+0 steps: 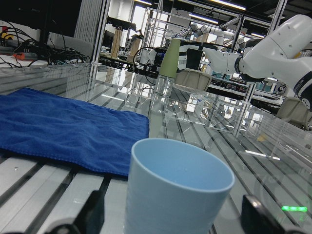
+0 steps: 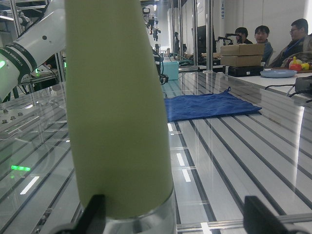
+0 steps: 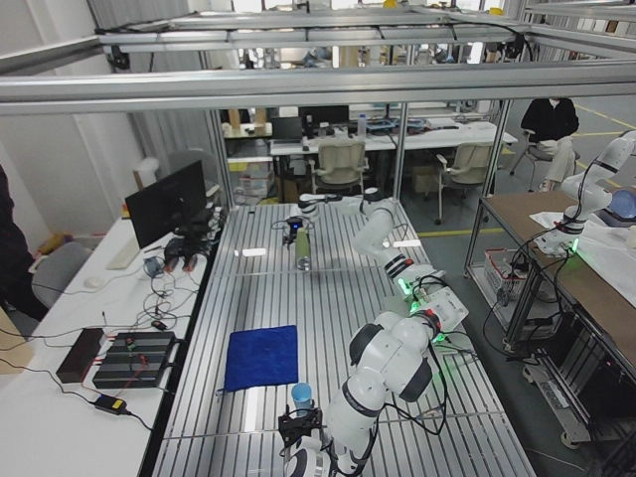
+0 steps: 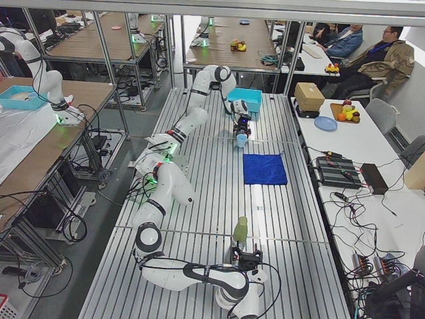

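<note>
A light blue cup [image 1: 178, 185] stands on the slatted metal table [image 3: 229, 427] beside a folded blue cloth [image 3: 260, 358]. My left gripper is open around the cup; whether the fingers touch it is hard to tell. A tall pale green bottle with a clear base [image 2: 117, 107] stands toward the other end of the table. My right gripper is open, with the bottle between its fingers, nearer the left one in the right wrist view.
A blue bin [image 4: 252, 98] is behind the left gripper. Both arms lie along one long side. The middle of the table around the cloth is clear. Side desks with electronics line the other side.
</note>
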